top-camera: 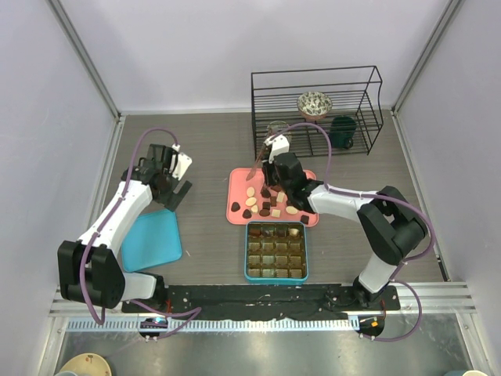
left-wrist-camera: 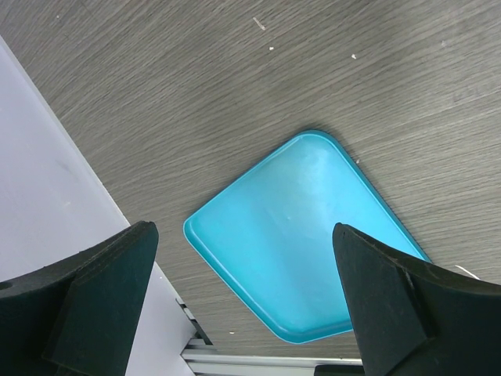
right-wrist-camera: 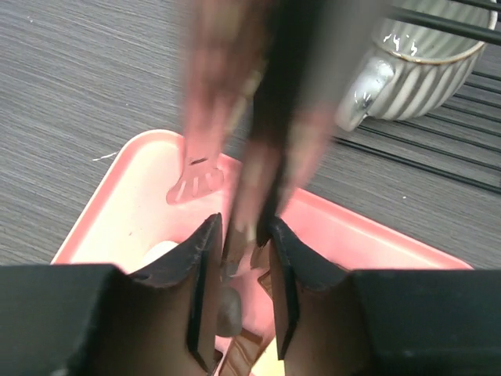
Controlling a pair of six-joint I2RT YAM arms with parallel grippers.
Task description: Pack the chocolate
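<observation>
My right gripper is low over the pink tray (top-camera: 239, 188) of chocolates (top-camera: 273, 204); in the right wrist view it has pink and dark tongs (right-wrist-camera: 250, 180) close between and above its fingers, blurred, and how far the fingers stand is unclear. The slotted head (right-wrist-camera: 194, 180) of one arm of the tongs shows beside them. The chocolate box (top-camera: 274, 272), with compartments, sits in front of the tray. My left gripper is open above the empty blue tray (left-wrist-camera: 266, 227), nothing between its fingers.
A black wire rack (top-camera: 368, 110) at the back holds a patterned bowl (top-camera: 315, 102), a dark green container (top-camera: 342, 131) and a ribbed cup (right-wrist-camera: 423, 78). Bare table lies between the two trays and at the right.
</observation>
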